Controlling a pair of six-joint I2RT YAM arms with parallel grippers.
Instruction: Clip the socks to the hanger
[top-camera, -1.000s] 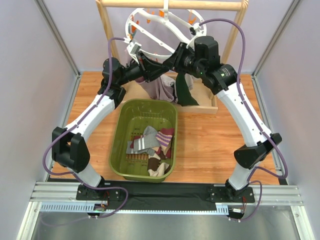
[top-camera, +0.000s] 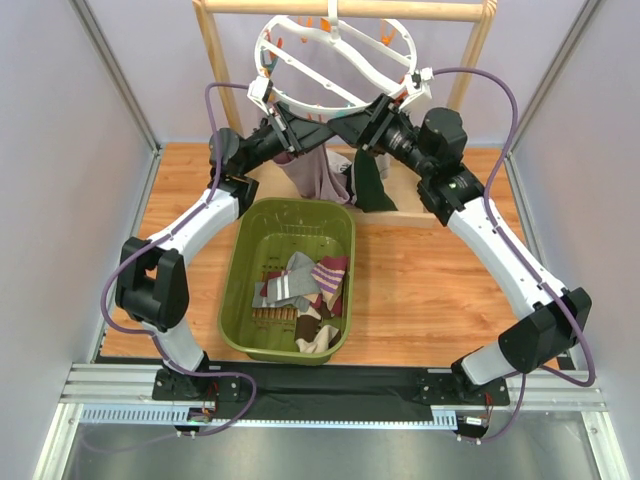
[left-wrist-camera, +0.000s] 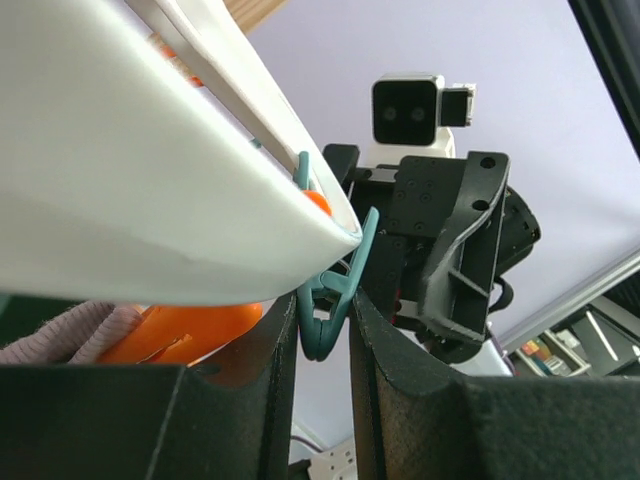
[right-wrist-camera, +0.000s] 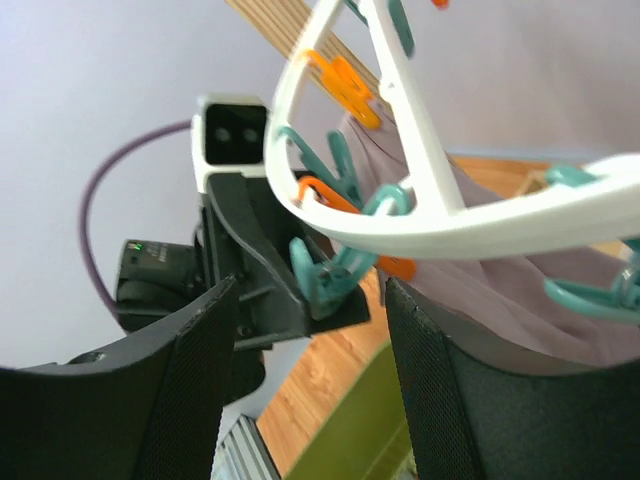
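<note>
The white hanger (top-camera: 335, 85) with orange and teal clips hangs above. My left gripper is shut on a teal clip (left-wrist-camera: 330, 300) at the hanger's rim. My right gripper stands open, facing a teal clip (right-wrist-camera: 330, 270) with the other arm's black gripper behind it. In the top view both grippers meet under the front of the hanger. A mauve sock (top-camera: 320, 180) and a dark green sock (top-camera: 368, 185) hang below it. Several grey, striped and brown socks (top-camera: 300, 283) lie in the green bin.
The green bin (top-camera: 233, 300) stands at front centre. A wooden frame (top-camera: 468, 55) carries the hanger, with a pale wooden box (top-camera: 408, 200) beneath. The table (top-camera: 430, 300) is clear on both sides of the bin.
The right arm has shifted toward the right and down in the top view. The left arm has moved slightly to the right. The bin's socks are unchanged.
</note>
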